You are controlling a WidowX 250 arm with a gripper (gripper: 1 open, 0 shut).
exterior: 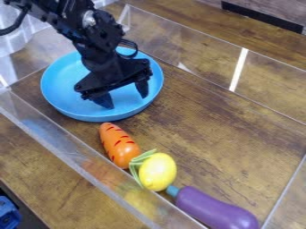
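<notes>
My black gripper (110, 88) hangs down over the blue plate (59, 89) at the upper left, its fingers low inside the rim, apparently open. I cannot see anything held between them; the area under the gripper's body is partly hidden. Below the plate lie an orange carrot (118, 145) with green leaves, a yellow lemon (158, 172) and a purple eggplant (219, 208).
Clear plastic walls run along the left and back of the wooden work area (221, 125). The right and middle of the surface are bare. A blue object (7, 214) shows at the lower left, outside the wall.
</notes>
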